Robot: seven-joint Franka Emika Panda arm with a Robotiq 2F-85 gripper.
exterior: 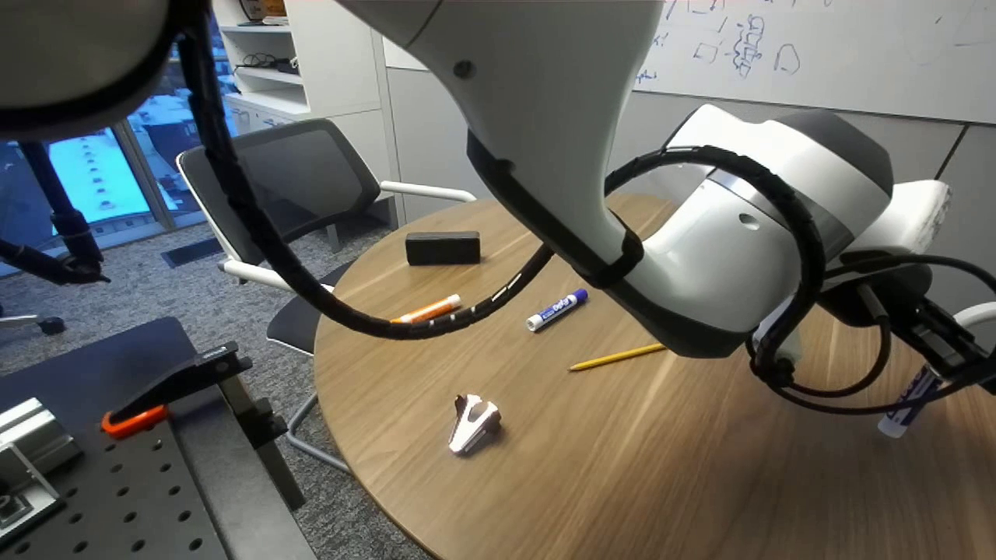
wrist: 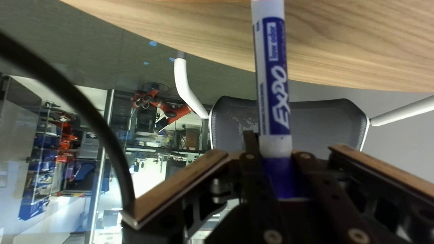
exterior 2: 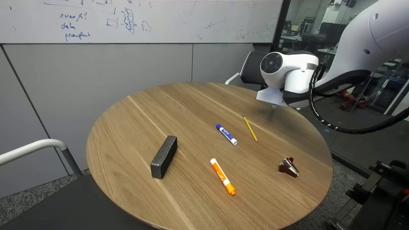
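Observation:
In the wrist view a white and blue Expo marker point(wrist: 273, 77) is clamped between the fingers of my gripper, held at its blue cap end. Its white end points away from the fingers, toward the wooden table. Exterior view 1 shows the same marker point(exterior: 908, 403) slanting down from my gripper point(exterior: 943, 359) at the right edge of the picture, over the right side of the table. Whether its tip touches the tabletop I cannot tell. My gripper is hidden behind the arm in exterior view 2.
On the round table point(exterior 2: 126, 126) lie a second blue marker point(exterior 2: 226, 134), a yellow pencil point(exterior 2: 250, 128), an orange marker point(exterior 2: 222, 176), a black eraser point(exterior 2: 164, 157) and a staple remover point(exterior 2: 289, 167). A chair point(wrist: 293, 118) stands beyond the table edge.

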